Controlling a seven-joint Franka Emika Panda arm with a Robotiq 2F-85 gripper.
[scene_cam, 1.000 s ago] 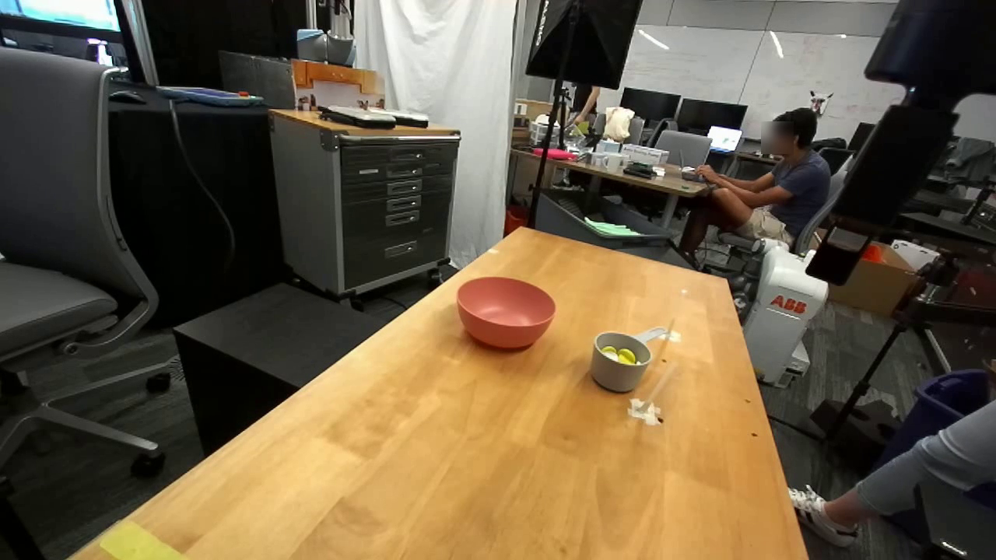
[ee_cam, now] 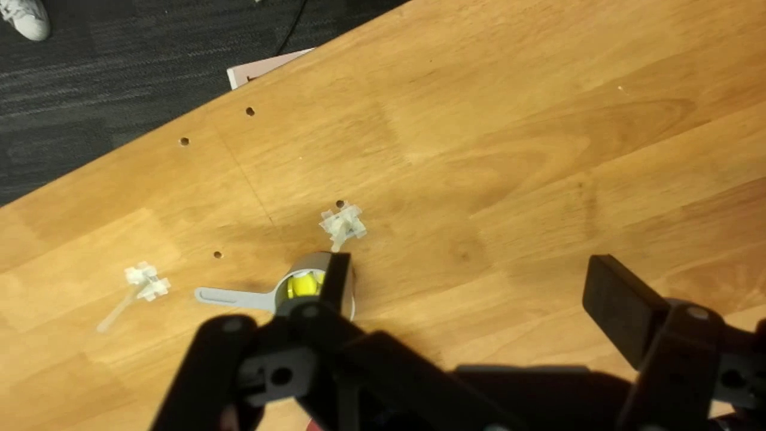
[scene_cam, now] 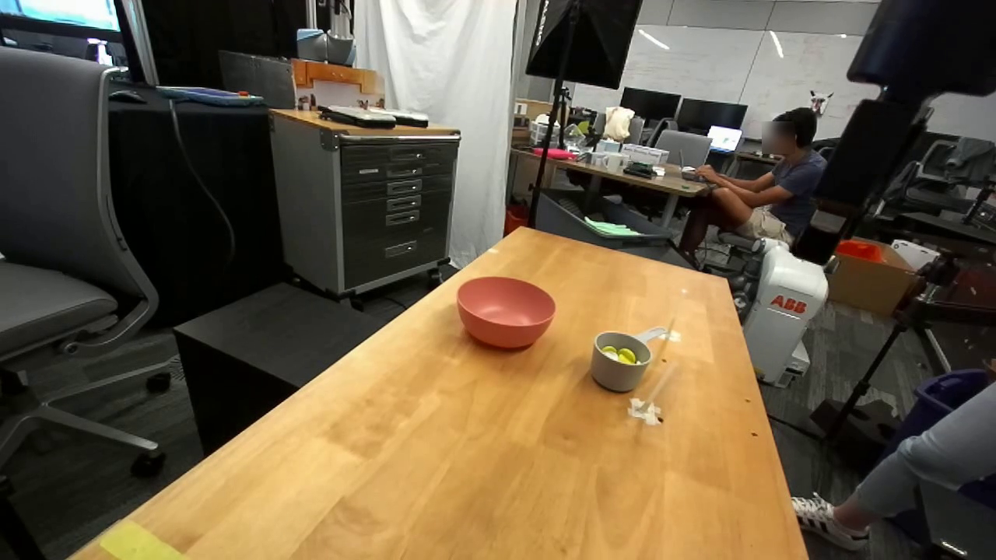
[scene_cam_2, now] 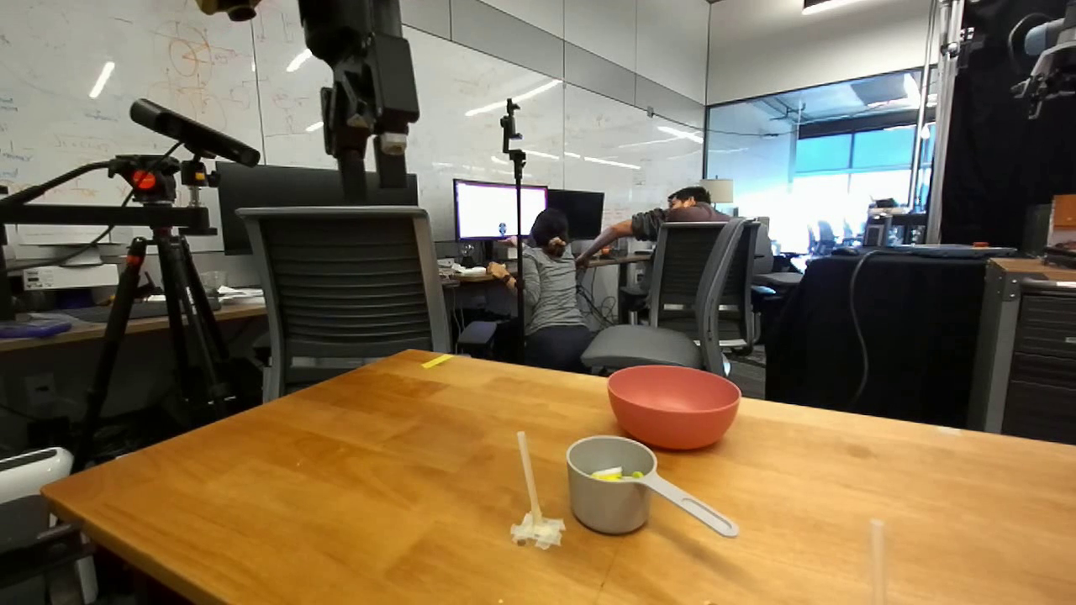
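Observation:
A grey measuring cup with a flat handle stands upright on the table, holding a few yellow-green pieces. Behind it in the second exterior view sits a pink-red bowl; its inside looks empty in the first exterior view. My gripper is open, its fingers spread wide with only bare table seen between them. In the wrist view the left finger partly covers the cup. Well above the tabletop, the gripper also shows in the second exterior view.
Two thin translucent sticks, one beside the cup and one farther along, rise from the table; taped patches show at their bases. Much of the wooden table is bare. A person's leg is near its right side.
In the first exterior view, the arm and gripper have shifted slightly left and up. The cup and bowl have stayed where they were.

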